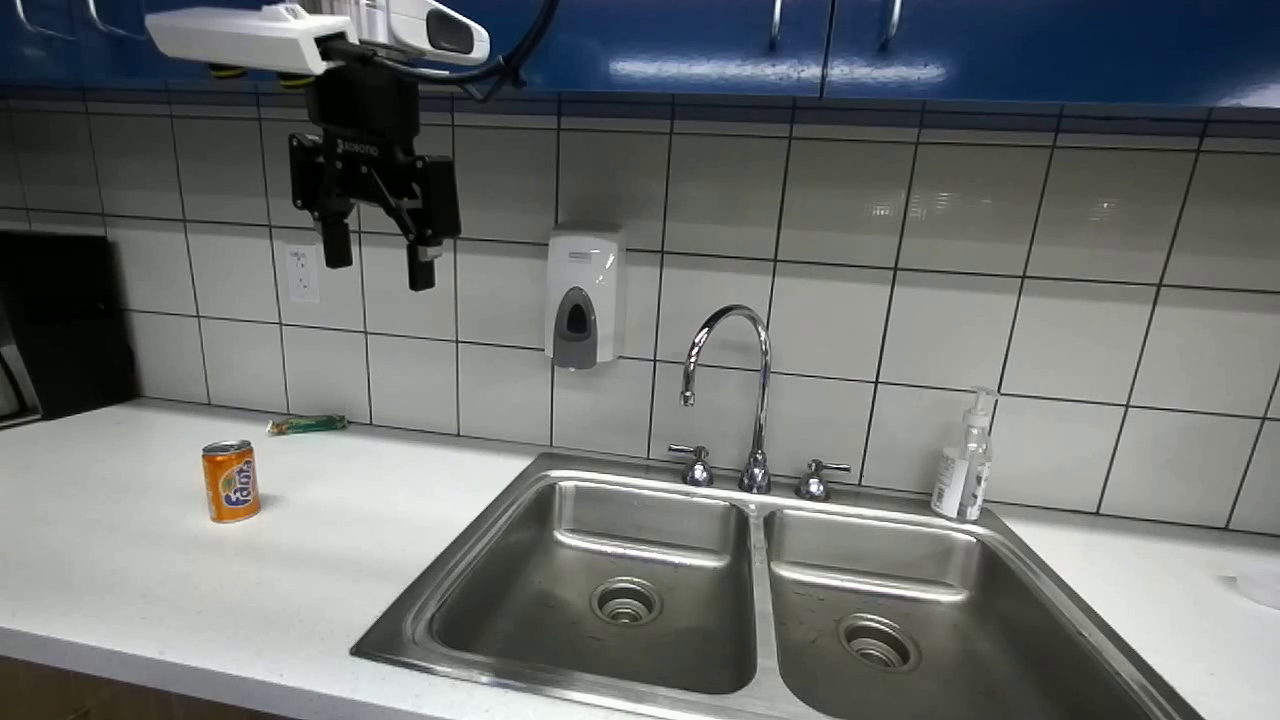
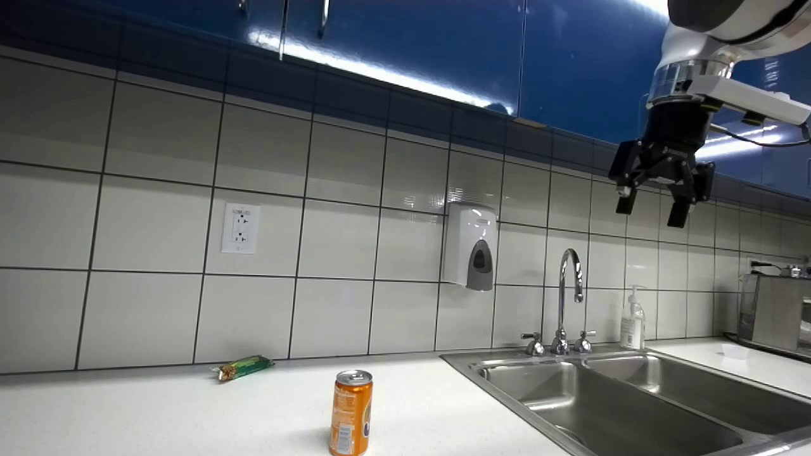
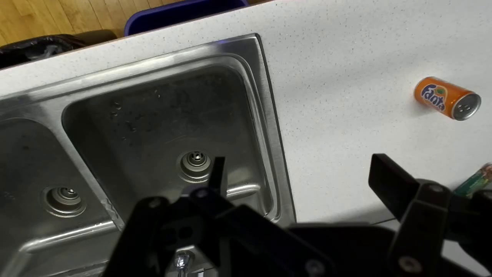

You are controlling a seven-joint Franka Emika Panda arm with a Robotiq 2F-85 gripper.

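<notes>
High above the counter my gripper [image 1: 379, 266] hangs open, fingers pointing down, with nothing between them. In the wrist view its two fingers [image 3: 392, 182] stand wide apart over the counter and the sink edge. An orange Fanta can [image 1: 232, 481] stands upright on the white counter left of the sink, well below the gripper and apart from it. A green wrapped bar [image 2: 244, 368] lies flat near the tiled wall, behind the can; in the wrist view a finger partly covers this wrapper [image 3: 475, 181].
A steel double sink [image 1: 759, 588] with a tall faucet [image 1: 762, 396] fills the counter's middle. A soap dispenser [image 1: 584, 298] is fixed to the wall, and a pump bottle [image 1: 963, 462] stands behind the sink. Blue cabinets [image 1: 672, 48] hang overhead. Counter around the can is otherwise clear.
</notes>
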